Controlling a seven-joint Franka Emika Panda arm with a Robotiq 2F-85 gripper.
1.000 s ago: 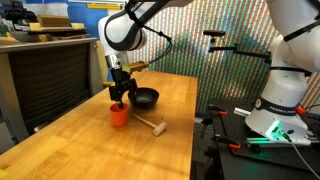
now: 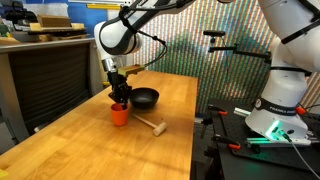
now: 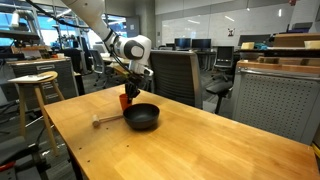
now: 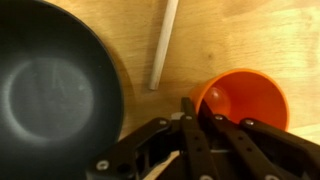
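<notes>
An orange cup (image 2: pixel 119 117) stands on the wooden table. In the wrist view, I look down into the cup (image 4: pixel 258 97), which is empty where its inside shows. My gripper is shut on the near-left rim of the cup, one finger on each side of the wall. From the side, the gripper (image 2: pixel 121 101) reaches down to the cup's top. The cup (image 3: pixel 125 101) is partly hidden behind a black bowl in the second exterior view.
Close beside the cup sits the black bowl (image 2: pixel 145 98). A wooden mallet (image 2: pixel 152 126) lies nearby, its handle (image 4: pixel 164 45) between bowl and cup in the wrist view. The table's left part (image 2: pixel 60 150) is clear.
The gripper has moved down and slightly left at the cup's rim. The cup stays in about the same place, and the bowl and mallet have not moved.
</notes>
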